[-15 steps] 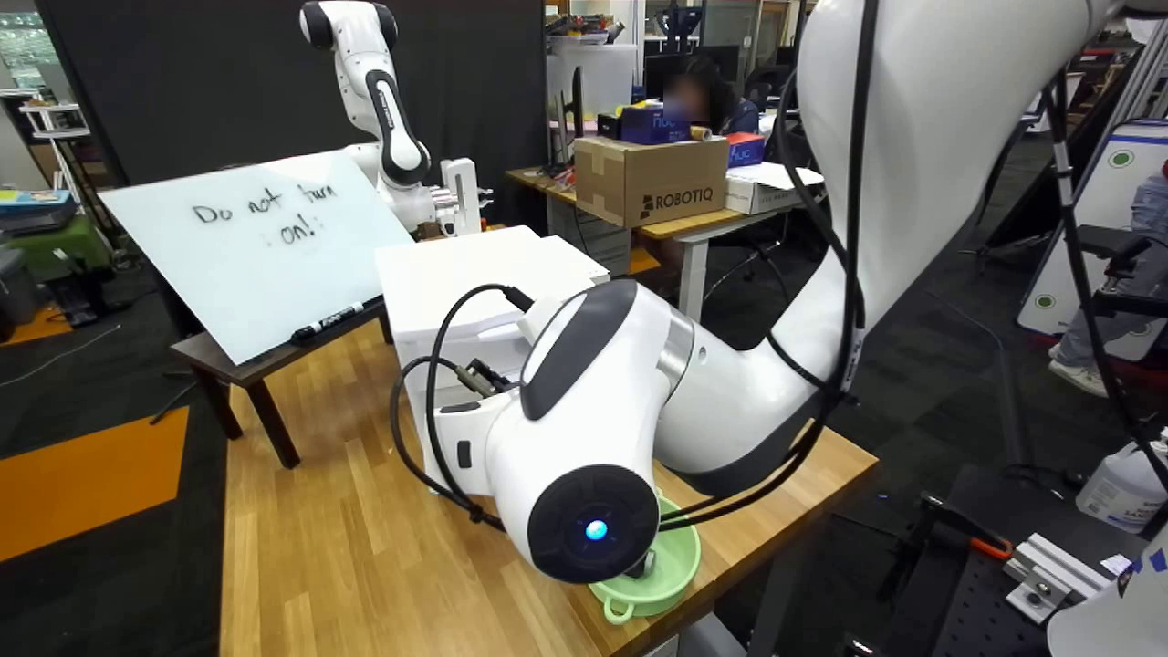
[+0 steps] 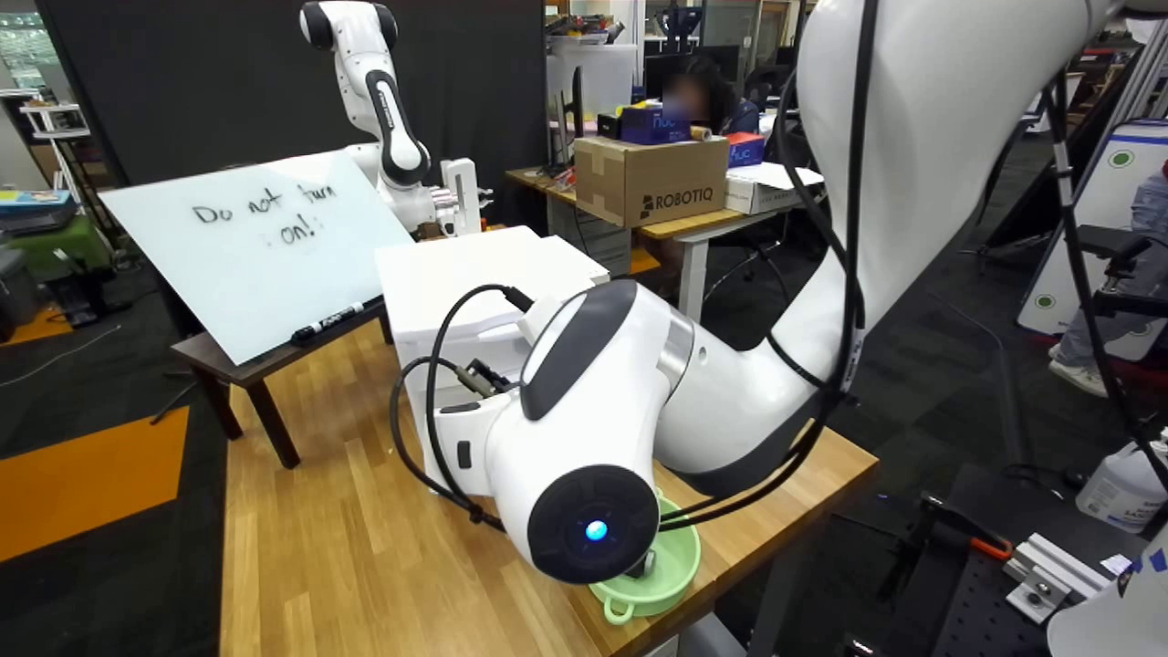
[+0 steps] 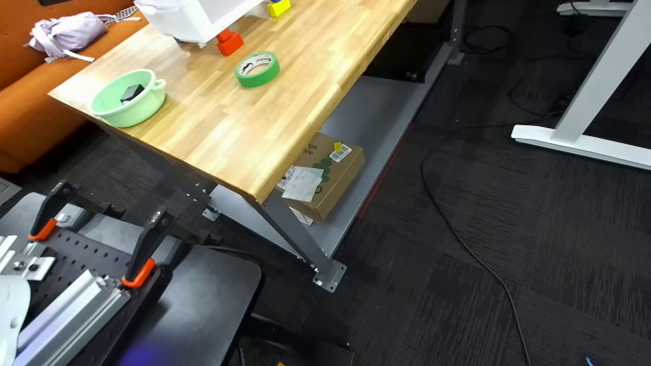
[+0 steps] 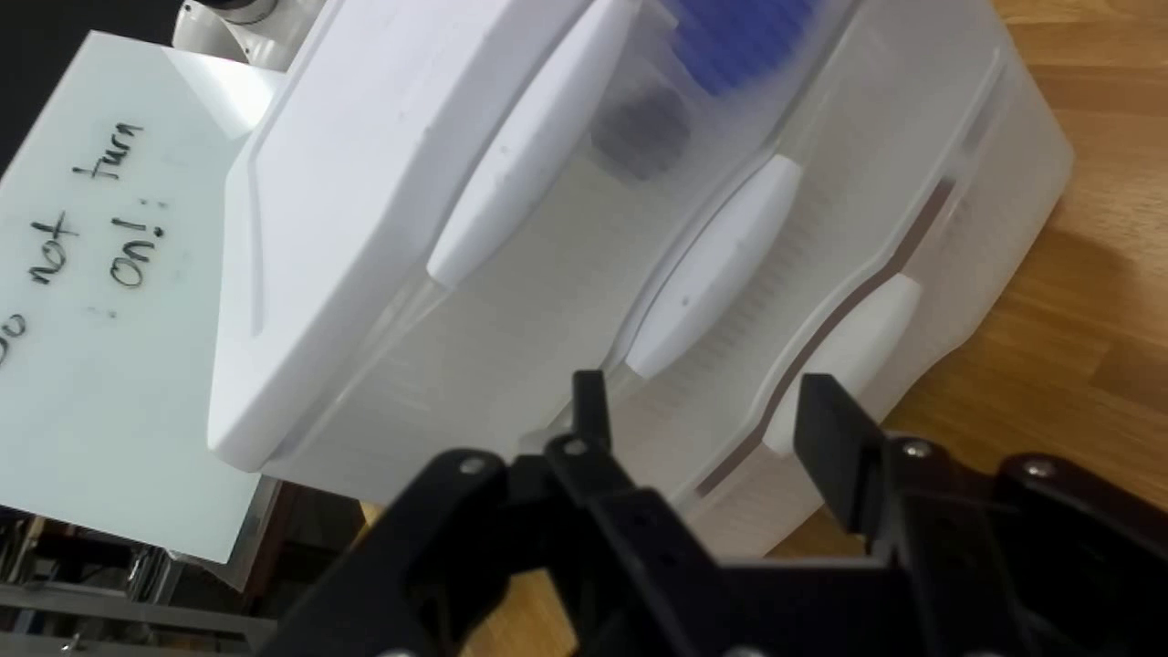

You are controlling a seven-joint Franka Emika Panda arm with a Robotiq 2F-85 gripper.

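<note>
A white cabinet with several drawers (image 4: pixel 515 339) fills most of the wrist view, tilted by the camera angle. Its front carries a top handle (image 4: pixel 537 142), a middle handle (image 4: pixel 717 268) and a bottom handle (image 4: pixel 849 356). My gripper is in front of the lower drawers, its black fingers (image 4: pixel 591 411) spread apart with nothing gripped between them. The right finger overlaps the lower end of the bottom handle; whether they touch I cannot tell. In exterior view 1 the arm hides the gripper and much of the cabinet (image 2: pixel 460 268).
A green bowl (image 3: pixel 149 110) holding a dark object (image 3: pixel 131 93) stands near the table edge. Green tape (image 3: pixel 268 76), a red block (image 3: pixel 229 42) and a yellow block (image 3: pixel 278 7) lie on the table. A whiteboard (image 2: pixel 263 257) leans beyond the cabinet. The table's left part is clear.
</note>
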